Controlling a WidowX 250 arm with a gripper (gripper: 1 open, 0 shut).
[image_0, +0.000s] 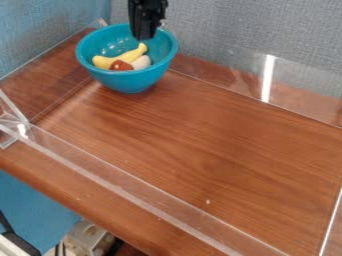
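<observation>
A teal bowl (126, 76) stands at the back left of the wooden table. In it lie a yellow banana-like item (104, 61), a reddish-brown round item (120, 66) and a pale oval item (140, 63). My dark gripper (144, 30) hangs at the top edge of the view, over the back of the bowl's opening and above the items. It looks shut, with nothing seen between its fingers.
The wooden tabletop (214, 160) is bare to the right and front of the bowl. Clear low walls edge it, and grey-blue padded panels stand behind and at the left.
</observation>
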